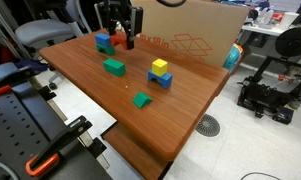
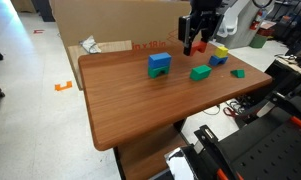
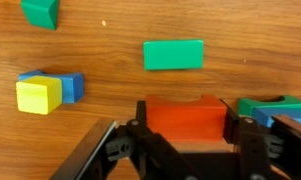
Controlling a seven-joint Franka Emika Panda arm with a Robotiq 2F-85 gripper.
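A red block [image 3: 187, 120] sits between the fingertips of my gripper, which is shut on it above the table in the wrist view. A green rectangular block [image 3: 173, 54] lies apart from it, further up that view. To the right, a blue block [image 3: 293, 115] and a green one [image 3: 273, 103] are close together, partly hidden by the finger. On the left, a yellow block [image 3: 39, 95] rests on a blue block [image 3: 70, 86]. A smaller green block [image 3: 41, 11] lies at the upper left edge.
The wooden table [image 2: 115, 100] has a wide bare area on the left in exterior view 2. A cardboard panel [image 1: 190, 30] stands along its far side in exterior view 1. A dark rail-like structure [image 1: 35, 135] lies at the near left.
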